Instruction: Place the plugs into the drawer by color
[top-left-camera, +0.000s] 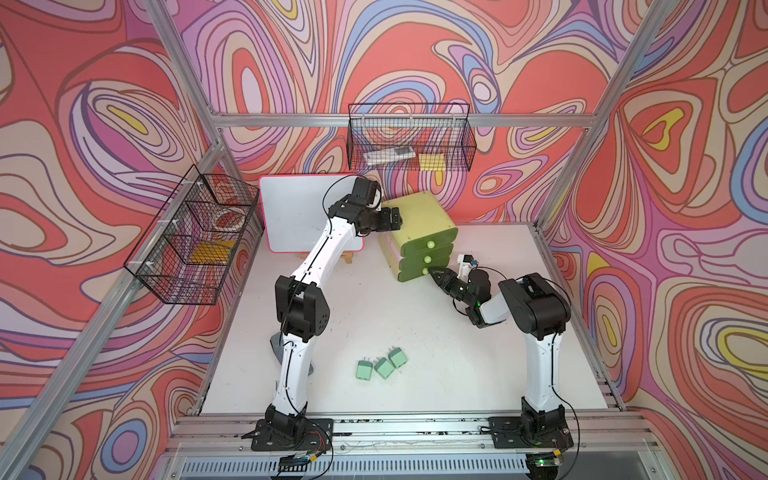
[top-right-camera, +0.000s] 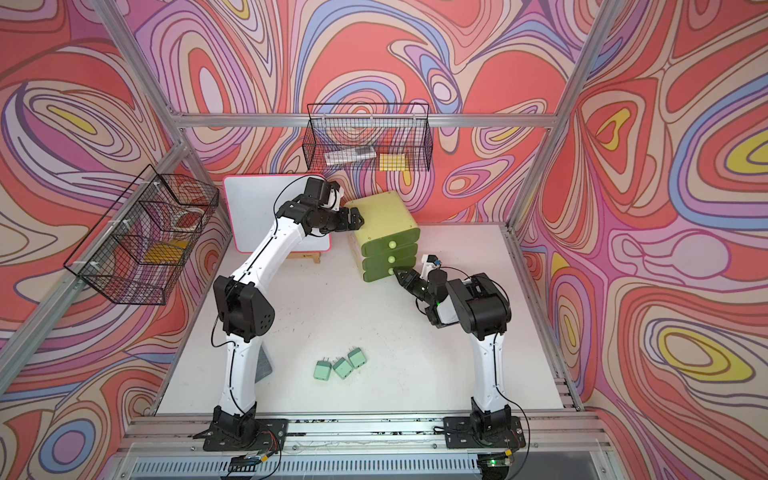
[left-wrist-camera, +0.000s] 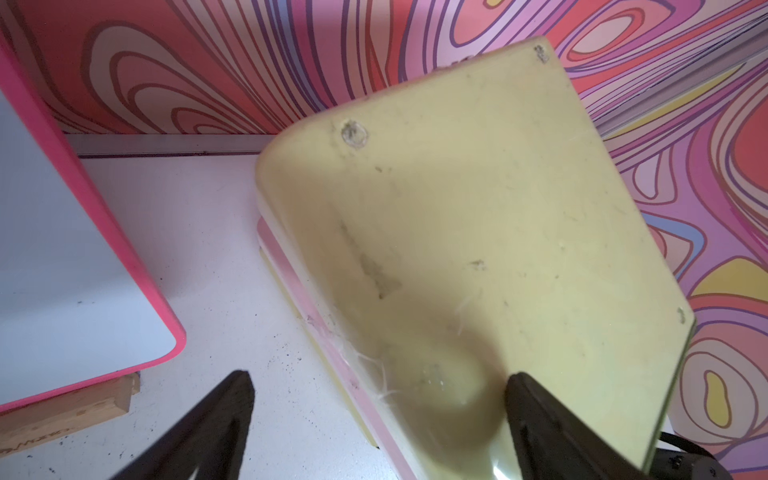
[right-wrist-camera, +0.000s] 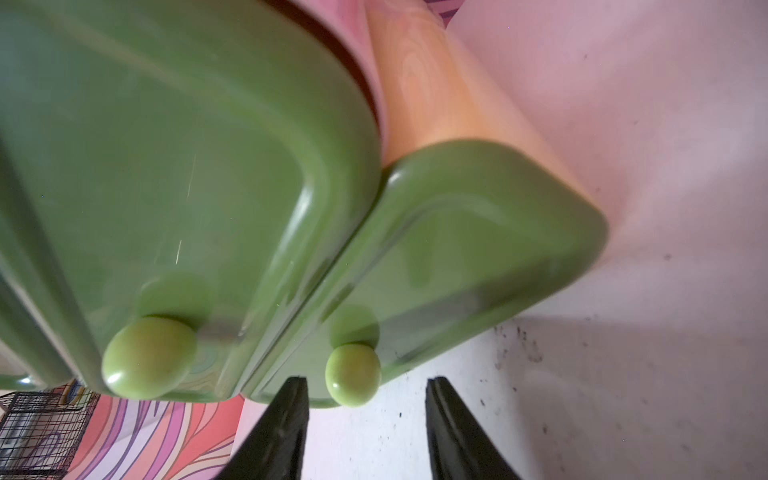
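A drawer unit with a pale yellow top and green fronts with round knobs stands at the back centre. My left gripper is open over the top's left part, its fingers blurred in the wrist view. My right gripper is low at the front, fingers apart, just before the lower drawer knob, with nothing visibly held; the upper knob is left of it in that view. Three green plugs lie near the front of the table.
A white board on a wooden stand is left of the unit. Wire baskets hang on the back and left walls. A grey object lies beside the left arm. The table's centre and right front are clear.
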